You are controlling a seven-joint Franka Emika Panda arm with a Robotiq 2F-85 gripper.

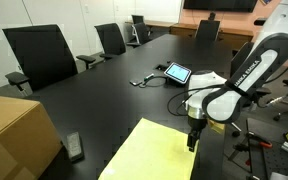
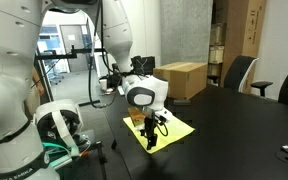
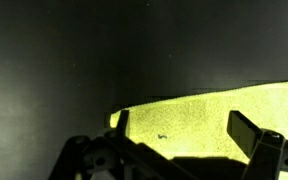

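A yellow cloth lies flat on the dark table, close to its front edge. In the wrist view a near-straight edge of the yellow cloth runs across the lower right, and one corner shows near the left finger. My gripper is open over that edge, with the cloth showing below and between its fingers. From exterior view 1, the gripper is low above the cloth's right end. Whether the fingertips touch the cloth, I cannot tell.
Cardboard boxes stand at one end of the table, with a dark remote-like object near them. A tablet and small items lie farther along. Office chairs line the far side. Bare table surrounds the cloth.
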